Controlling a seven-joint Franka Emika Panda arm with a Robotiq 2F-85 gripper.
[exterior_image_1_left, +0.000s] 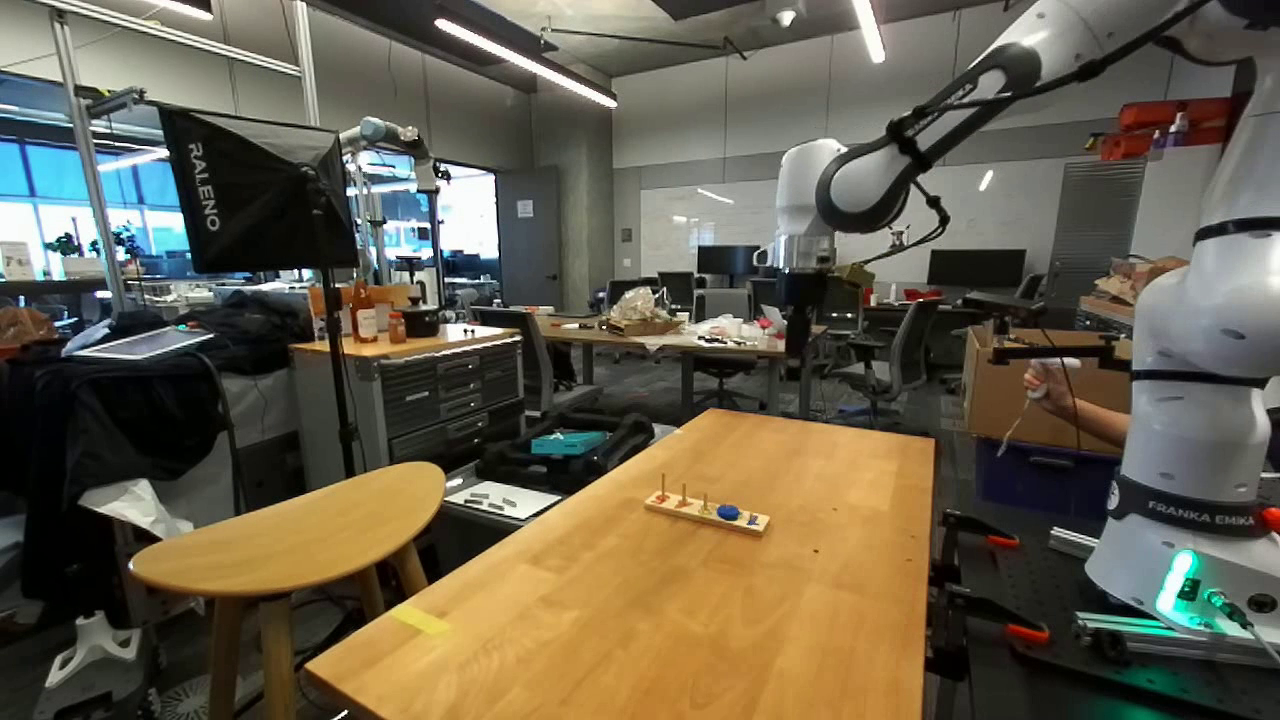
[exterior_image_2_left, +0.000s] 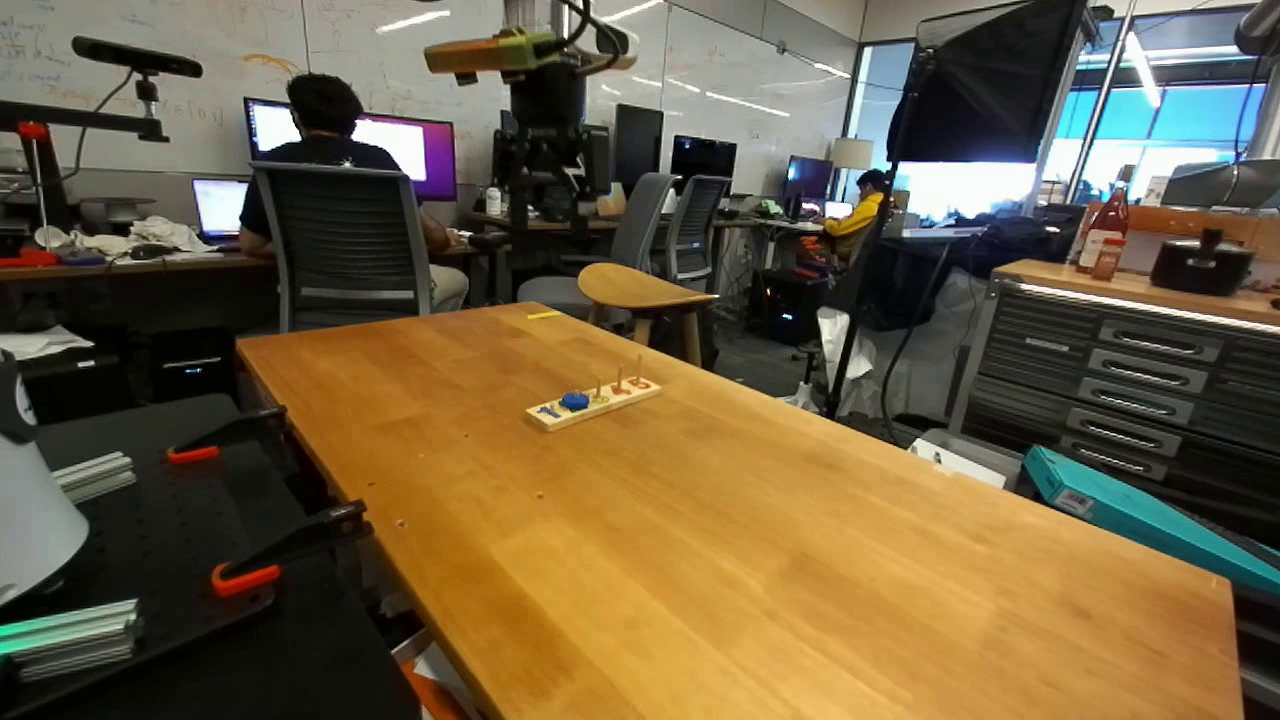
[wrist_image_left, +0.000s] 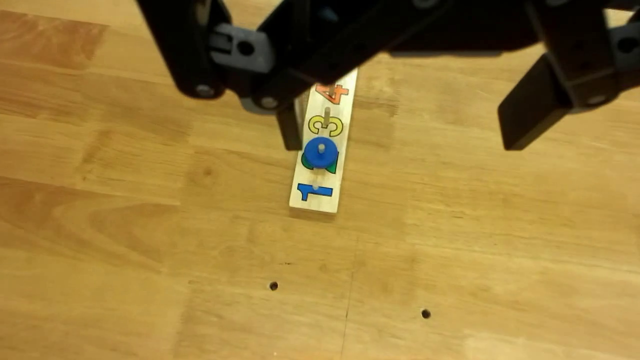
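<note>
A narrow wooden peg board (exterior_image_1_left: 684, 509) lies on the table, with printed numbers and upright pegs of differing height. In the wrist view a round blue piece (wrist_image_left: 321, 152) sits on the peg at the green 2, and the peg's tip pokes through its centre. The peg at the blue 1 (wrist_image_left: 316, 191) is bare, as is the one at the yellow 3. My gripper stands open, its fingers wide apart and nothing between them. It hangs well above the table, pointing down; its left finger hides part of the board's edge, and its body covers the far end.
The wooden table (exterior_image_2_left: 768, 528) is otherwise clear, apart from a strip of yellow tape (exterior_image_1_left: 420, 618). Clamps with orange pads (exterior_image_1_left: 1002, 540) grip the edge of the black plate the robot base stands on. A stool (exterior_image_1_left: 300, 528) stands off the far side. A person's hand (exterior_image_1_left: 1056, 390) shows behind the arm.
</note>
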